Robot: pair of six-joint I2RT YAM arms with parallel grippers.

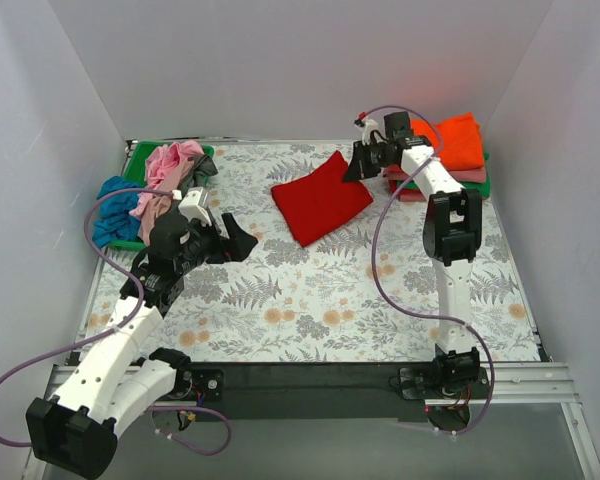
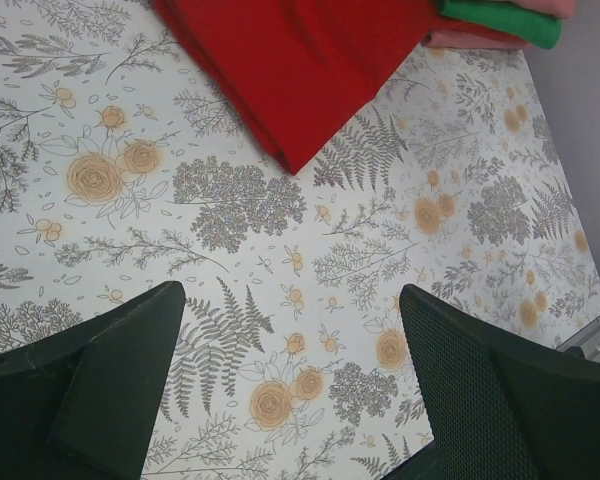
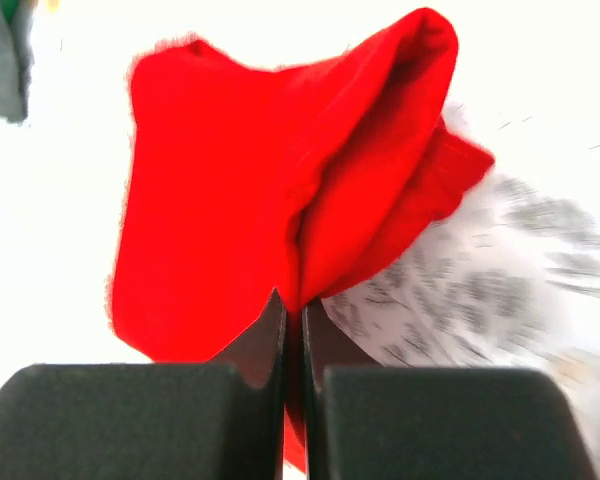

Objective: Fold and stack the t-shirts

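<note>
A folded red shirt lies on the patterned table at the back middle. My right gripper is at its right corner, shut on the fabric; in the right wrist view a gathered fold of red cloth runs into the closed fingers. My left gripper stands open over the left part of the table, nothing between its fingers, with the red shirt ahead of it.
A stack of orange, pink and green folded shirts sits at the back right. A green basket of loose blue, pink and grey shirts stands at the back left. The front of the table is clear.
</note>
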